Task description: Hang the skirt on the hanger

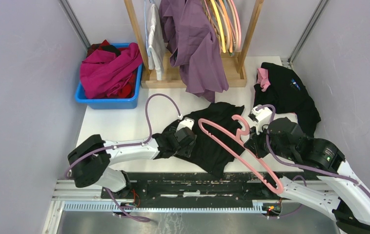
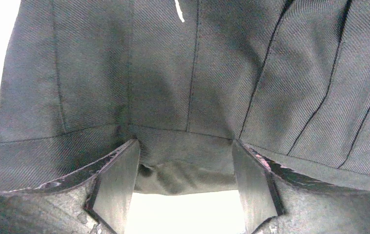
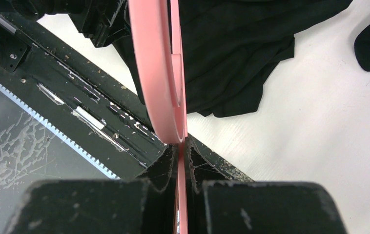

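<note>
The black skirt [image 1: 211, 151] lies spread on the white table, pleats and a waistband seam showing in the left wrist view. Over its left edge is my left gripper, its fingers apart at the waistband [image 2: 183, 141]. Skirt cloth lies beneath and between those fingers, and I see no grip on it. A pink hanger [image 1: 222, 138] is held tilted above the skirt's right side by my right gripper, which is shut on it. In the right wrist view the hanger's bar runs straight up from between the fingertips.
At the back stands a wooden rack [image 1: 193, 84] with purple cloth [image 1: 193, 44] and several hangers [image 1: 229, 24]. A blue basket [image 1: 107, 104] of clothes is at left, and a black garment [image 1: 288, 95] lies at right. Bare table [image 1: 112, 122] shows at left.
</note>
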